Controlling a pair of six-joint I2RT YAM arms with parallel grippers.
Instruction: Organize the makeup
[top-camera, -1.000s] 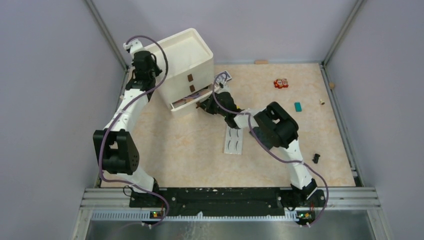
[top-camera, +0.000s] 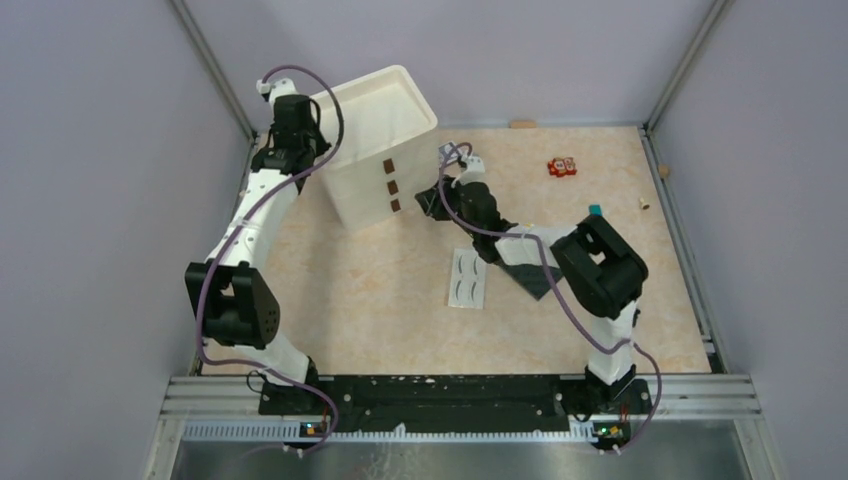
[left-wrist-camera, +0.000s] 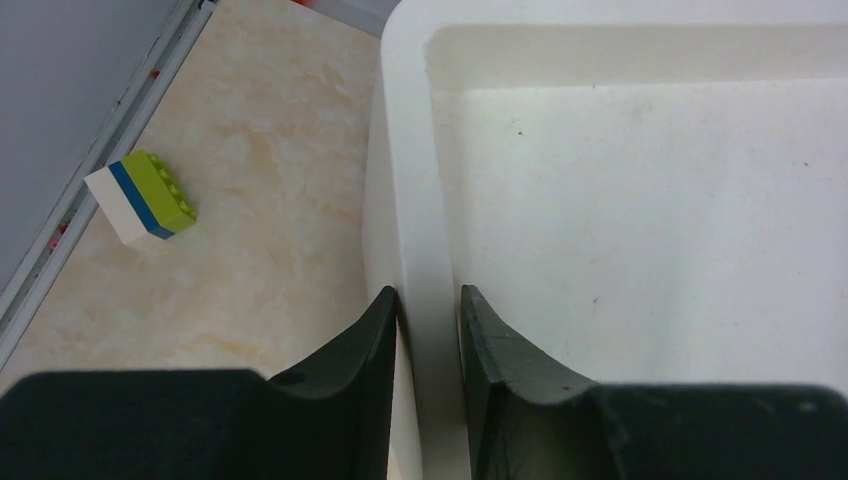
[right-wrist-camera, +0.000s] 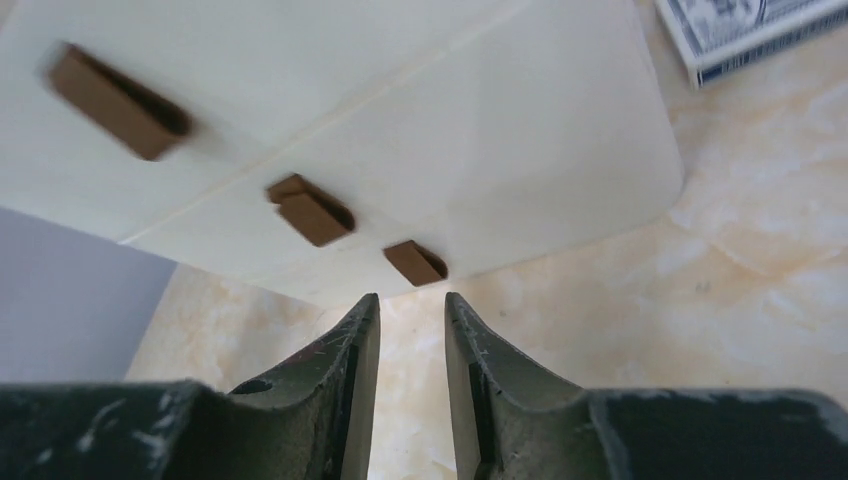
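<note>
A white drawer organizer (top-camera: 370, 110) with three brown handles stands at the back left. My left gripper is shut on the rim of its top at the left side. In the right wrist view the drawer fronts are closed, with the bottom handle (right-wrist-camera: 414, 262) lowest. My right gripper stands a little way off the front, partly open, with nothing between its fingers. A white sheet with lash-like strips (top-camera: 466, 278) lies in the middle of the table.
A boxed item (right-wrist-camera: 750, 30) lies right of the organizer. Red items (top-camera: 562, 166), a teal block (top-camera: 595, 210) and small pieces lie on the right. A green-and-white block (left-wrist-camera: 150, 195) lies left of the organizer. The front left of the table is clear.
The bottom drawer, open a second ago, is now shut. My right gripper has drawn back to the right from it. The organizer and left gripper have shifted slightly right.
</note>
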